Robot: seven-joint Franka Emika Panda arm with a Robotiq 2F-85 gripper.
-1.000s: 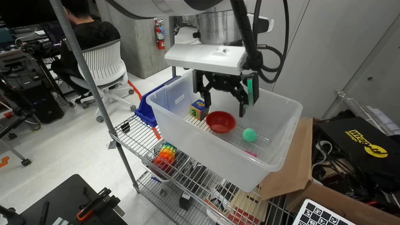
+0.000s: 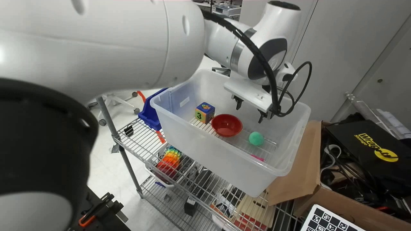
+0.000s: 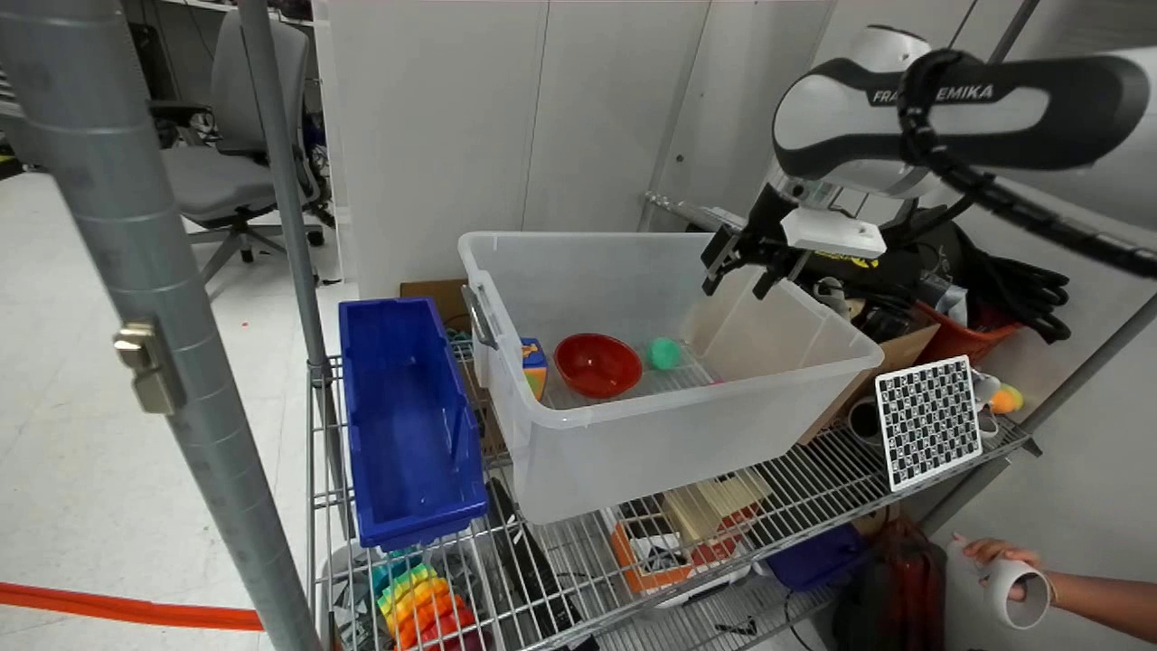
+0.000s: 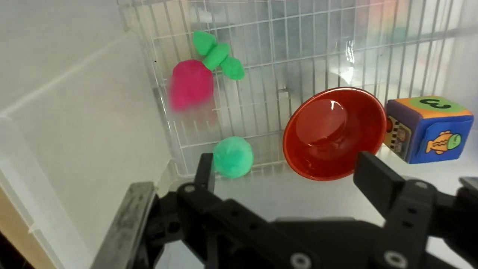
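My gripper is open, its black fingers wide apart and nothing between them. In exterior view 2 the gripper (image 3: 739, 284) hangs over the far right part of the clear bin (image 3: 694, 429). Below it on the bin floor rest a red bowl (image 4: 336, 134), a green ball (image 4: 233, 157), a pink toy with green leaves (image 4: 191, 85) and a blue-orange number cube (image 4: 430, 130). The bowl sits close beside the cube. In exterior view 1 only a bit of the pink toy (image 2: 257, 158) shows through the bin wall.
A blue empty tray (image 3: 418, 434) stands left of the bin on the wire shelf. On the bin's other side are a cardboard box (image 2: 304, 165) and a checkered board (image 3: 929, 421). A person's hand (image 3: 1003, 555) holds a white VR controller at lower right.
My arm has swung across exterior view 1, covering its left side. The gripper has moved back and right and tilted, still open. Bowl, ball and cube lie where they were.
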